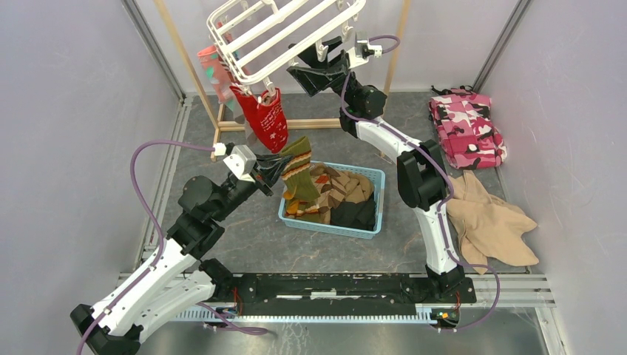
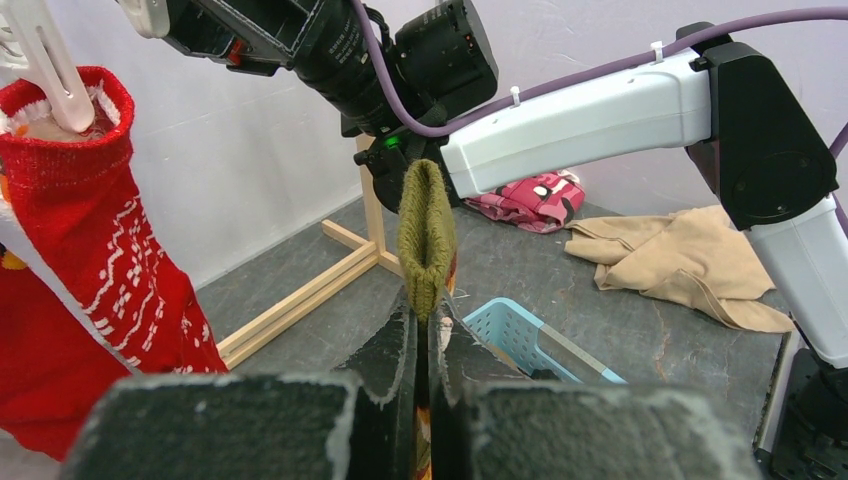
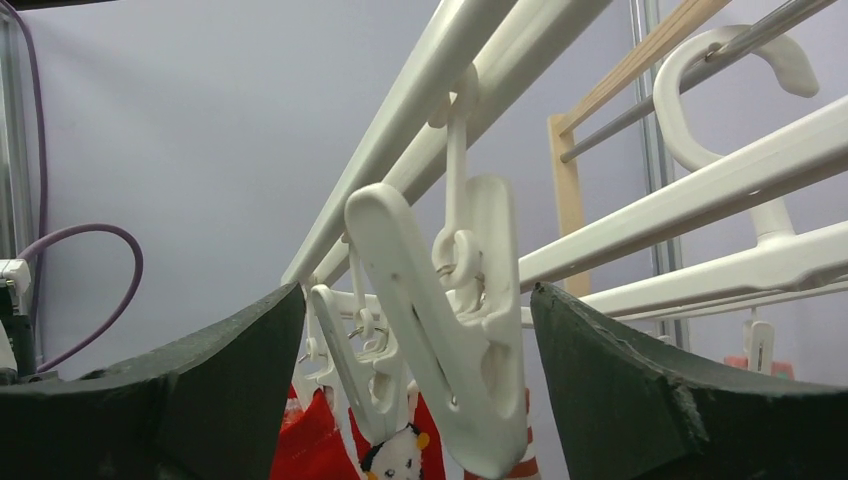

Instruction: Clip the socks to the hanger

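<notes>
My left gripper [image 1: 282, 164] is shut on an olive striped sock [image 1: 298, 174] [image 2: 427, 220], held upright above the basket. My right gripper [image 1: 310, 74] is open at the white hanger [image 1: 273, 29], with a white clip [image 3: 435, 330] between its fingers; contact is unclear. Red socks [image 1: 262, 118] [image 2: 130, 270] hang clipped at the hanger's left, and more socks show behind them. Further clips [image 3: 360, 370] hang along the bars.
The blue basket [image 1: 333, 229] holds more clothing. A pink camouflage bundle [image 1: 466, 129] and a beige cloth [image 1: 488, 222] lie at the right. A wooden stand [image 2: 290, 305] carries the hanger. Grey floor is clear around the basket.
</notes>
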